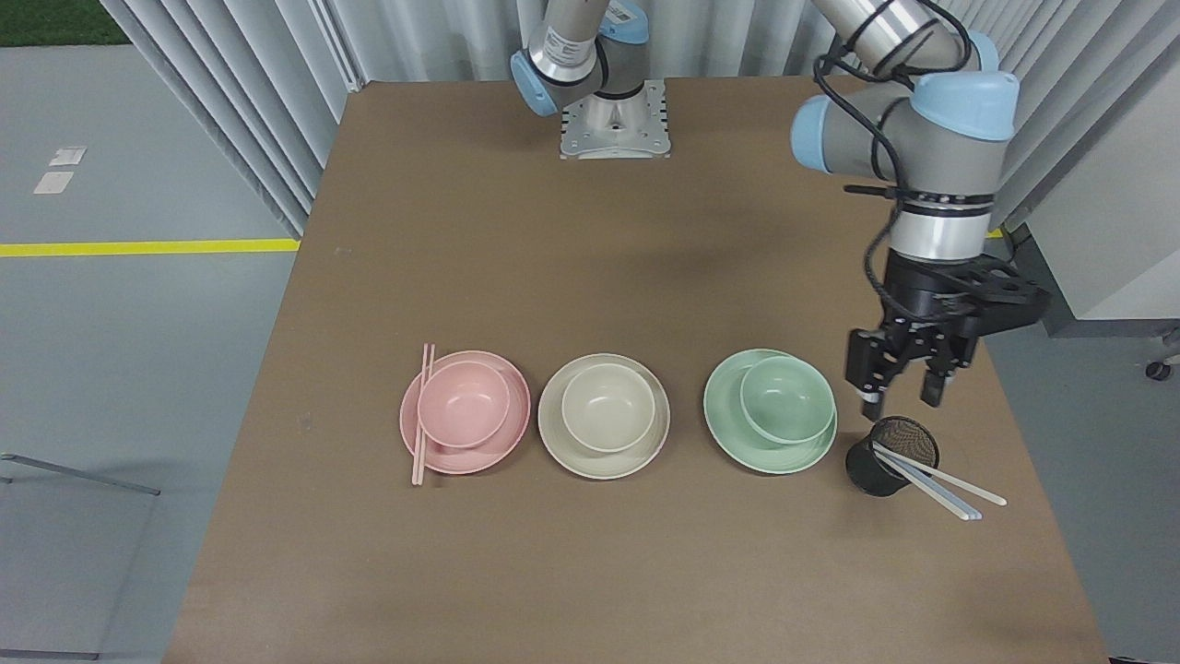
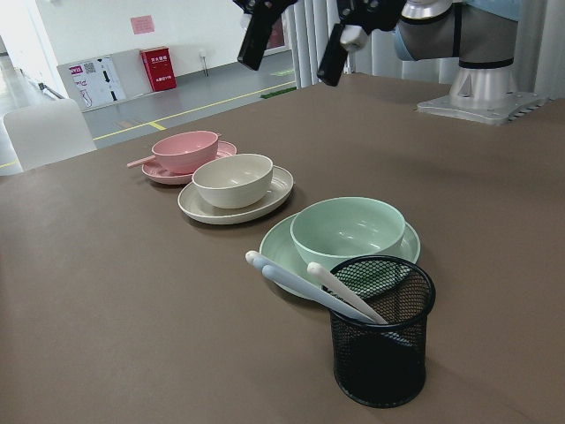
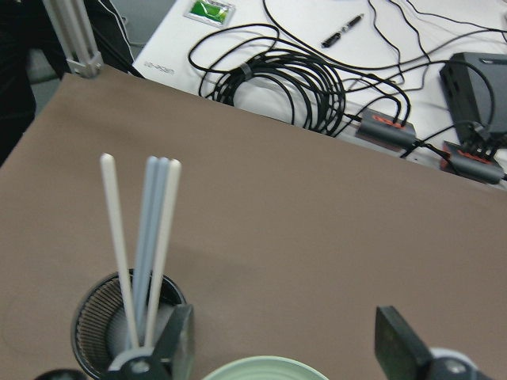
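Note:
My gripper [image 1: 903,387] hangs open above the black mesh cup [image 2: 380,362], its two fingertips apart with nothing between them. The cup [image 1: 863,465] holds several white and pale blue chopsticks [image 1: 940,492]. To its left stand a green bowl [image 1: 787,393] on a green plate [image 1: 730,432], a cream bowl [image 1: 608,404] on a cream plate [image 1: 564,443], and a pink bowl [image 1: 465,398] on a pink plate [image 1: 498,443], with pink chopsticks [image 1: 420,459] across that plate's left side.
The brown table [image 1: 608,564] is clear in front of and behind the row of dishes. The arm's base [image 1: 614,138] stands at the back. The wrist view shows a white desk [image 3: 166,55] with cables beyond the table's edge.

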